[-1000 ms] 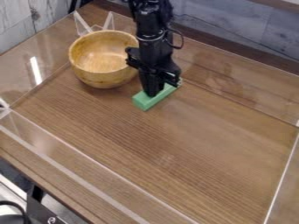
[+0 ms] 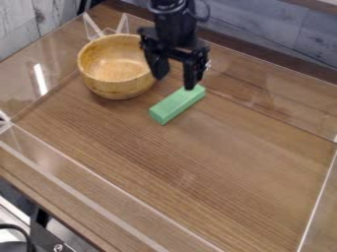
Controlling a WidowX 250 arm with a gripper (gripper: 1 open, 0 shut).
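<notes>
A green rectangular block point(image 2: 176, 104) lies diagonally on the wooden table, right of the tan bowl point(image 2: 116, 70). My black gripper point(image 2: 175, 72) hangs above and behind the block, over the area beside the bowl's right rim, its fingers open and pointing down. Nothing shows between the fingers, and the block is apart from them.
The bare wooden table point(image 2: 198, 187) is clear across the front and right. The bowl takes up the upper left. At the lower left edge, dark cables or fittings show off the table.
The gripper has risen and moved back from low over the green block, which now lies fully visible on the table.
</notes>
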